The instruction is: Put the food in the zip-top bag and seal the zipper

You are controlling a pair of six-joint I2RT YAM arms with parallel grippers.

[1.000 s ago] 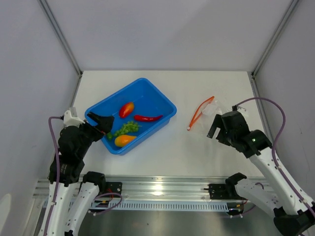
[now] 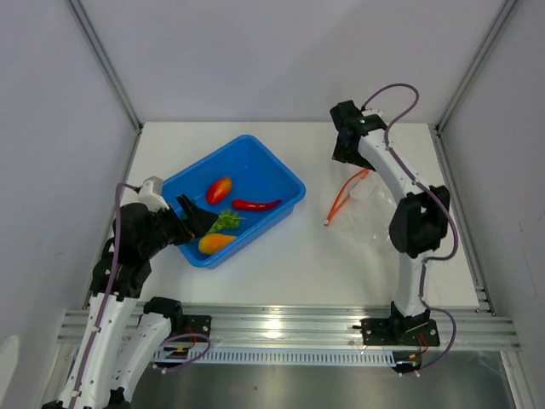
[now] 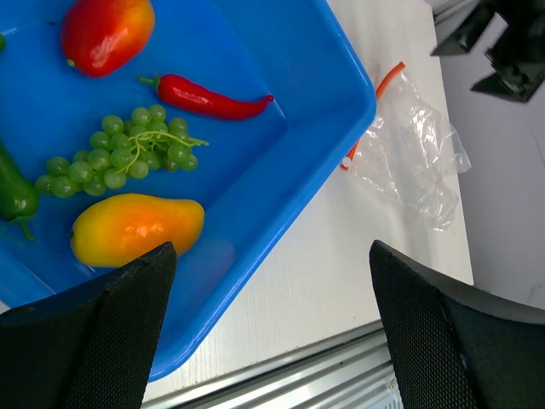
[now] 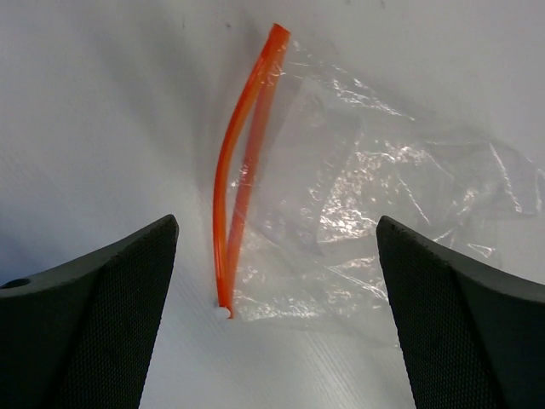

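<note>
A clear bag (image 4: 349,196) with an orange zipper strip (image 4: 223,200) lies flat on the right of the table. The strip's two bands bow apart along the bag's left edge. Above the bag's far end hovers my right gripper (image 2: 345,160), open and empty. Inside the blue tub lie a red mango (image 3: 106,34), a red chili (image 3: 209,98), green grapes (image 3: 119,158), a yellow mango (image 3: 136,228) and a green pepper (image 3: 15,187), cut by the left wrist view's edge. Over the tub's left part, my left gripper (image 2: 196,216) stands open with nothing between its fingers.
The blue tub (image 2: 285,213) has raised walls and fills the table's left half. Bare white table (image 2: 281,268) lies between it and the bag and along the front. Grey walls enclose the back and sides.
My right gripper has swung away from the front, leftward and to the back, over the bag's far end. The left gripper has shifted slightly right over the tub. Bag and food stay put.
</note>
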